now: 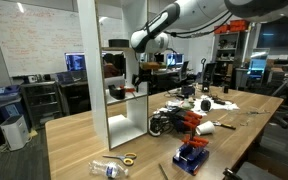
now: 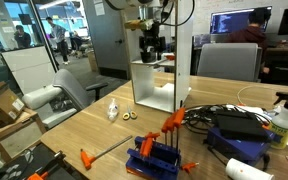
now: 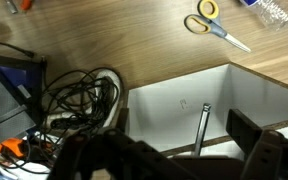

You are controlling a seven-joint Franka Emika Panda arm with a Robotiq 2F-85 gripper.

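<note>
My gripper [image 1: 141, 80] is beside the tall white shelf [image 1: 100, 80], at the height of its middle level. In the wrist view, the gripper stands open, its dark fingers [image 3: 261, 147] apart along the bottom edge. A slim dark-tipped, pale-bodied object [image 3: 202, 128] shows between them against a white shelf surface [image 3: 164, 100]; it appears not to be gripped. From the second exterior side, my gripper [image 2: 151, 55] hangs close to the white shelf panel [image 2: 182, 60]. A red item [image 1: 132, 89] and a dark item [image 1: 116, 92] rest on the shelf.
Scissors [image 3: 214, 24] and a clear bottle [image 3: 272, 12] lie on the wooden table. Tangled black cables [image 3: 81, 100] lie beside the shelf. A blue rack [image 2: 156, 158] with red-handled tools and a white cylinder [image 2: 246, 170] stand nearer the front. Bare tabletop extends left of the shelf.
</note>
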